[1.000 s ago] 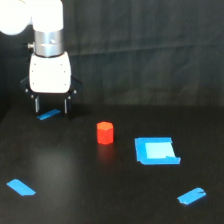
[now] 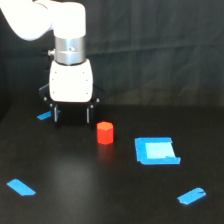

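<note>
My white arm (image 2: 70, 50) reaches down from the top left, its gripper (image 2: 72, 114) open over the dark table, with empty space between its fingers. Just right of the gripper stands a red hexagonal block (image 2: 105, 133). To the right lies a white square (image 2: 159, 150) bordered by blue tape.
Short blue tape strips lie at the front left (image 2: 21, 187), front right (image 2: 192, 195) and behind the gripper at the left (image 2: 44, 116). The dark table (image 2: 120, 185) is otherwise clear, with a dark curtain behind.
The arm and gripper have moved to the right and slightly down, closer to the red block. The block is in the same place.
</note>
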